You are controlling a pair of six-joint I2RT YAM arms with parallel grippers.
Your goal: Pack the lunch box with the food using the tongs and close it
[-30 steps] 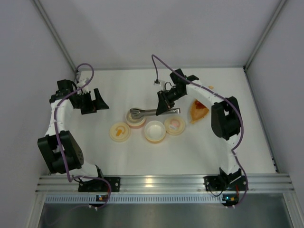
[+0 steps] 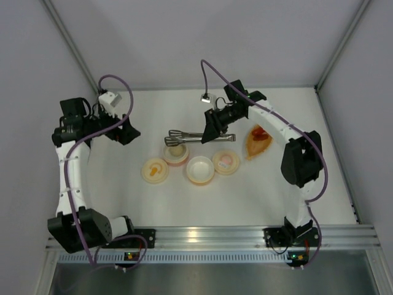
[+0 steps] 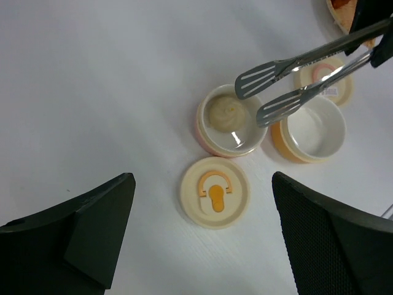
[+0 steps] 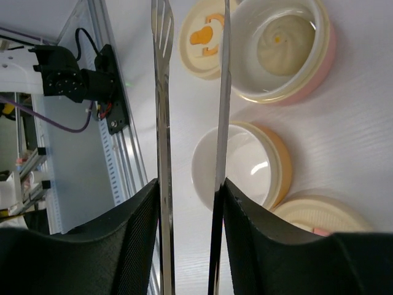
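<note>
Metal tongs (image 2: 202,139) extend from my right gripper, one arm of the tongs against each finger. That gripper stands open and the tongs' slotted heads are spread, empty, above the pink bowl (image 3: 206,132). A pale, creamy swirl of food (image 3: 226,114) lies in that bowl. The white-and-yellow bowl (image 2: 200,170) beside it is empty. Two round lids lie flat: one with a yellow latch (image 2: 155,171), one with a pink latch (image 2: 226,162). Off to the left, my left gripper (image 2: 126,130) is open with nothing between its fingers.
At the right, under the right arm, lies a leaf-shaped plate (image 2: 251,147) with reddish and browned food. The white table (image 2: 147,110) is clear at the back and along the front. A metal rail (image 2: 209,235) runs along the front edge.
The tongs' heads have spread apart and lifted a little as my right gripper widened and rose. My left arm has shifted outward and its gripper has turned.
</note>
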